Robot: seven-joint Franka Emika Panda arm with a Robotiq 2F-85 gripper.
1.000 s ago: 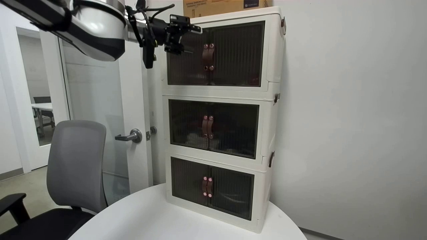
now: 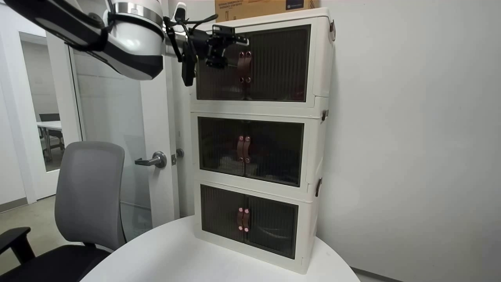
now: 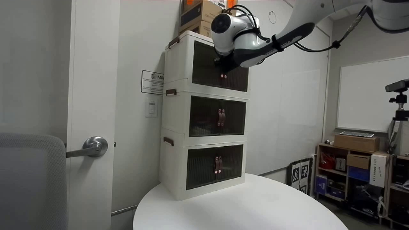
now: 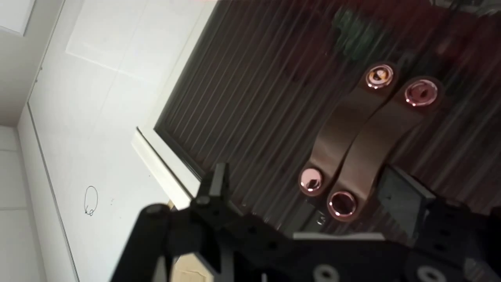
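Note:
The top cabinet's dark ribbed doors (image 2: 282, 65) are closed, with two brown strap handles (image 4: 364, 145) side by side at the seam, held by shiny rivets. My gripper is open in front of them, nothing gripped. In the wrist view, one finger (image 4: 399, 199) lies close against the lower end of the right-hand strap; whether it touches cannot be told. The other finger (image 4: 218, 181) is well off to the left, over bare door panel. From exterior view 1, the gripper (image 2: 240, 52) appears at handle height. In exterior view 2 the arm hides its fingers.
Below, the middle cabinet (image 2: 251, 150) and bottom cabinet (image 2: 249, 221) are also closed, stacked on a round white table (image 2: 173, 253). Cardboard boxes (image 3: 201, 15) sit on top. An office chair (image 2: 89, 192) stands at left. The table's front is clear.
The arm and open gripper have moved right and slightly down in exterior view 1, closer to the top handles. The cabinet doors have stayed closed.

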